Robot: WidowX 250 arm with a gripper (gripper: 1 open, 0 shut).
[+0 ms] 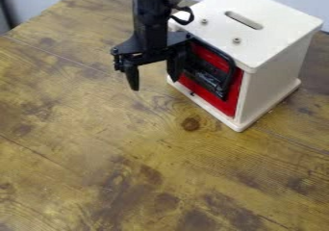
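Observation:
A white box-shaped toy appliance (272,66) stands at the upper right, with a slot in its top and a red-lined front opening holding a black door or rack (211,69). My black gripper (153,71) hangs just left of that front, its two fingers pointing down and spread apart, with nothing seen between them. The arm above it partly covers the box's left top edge.
The wooden table (84,158) is bare across the left and foreground. A pale wall shows at the upper corners behind the table.

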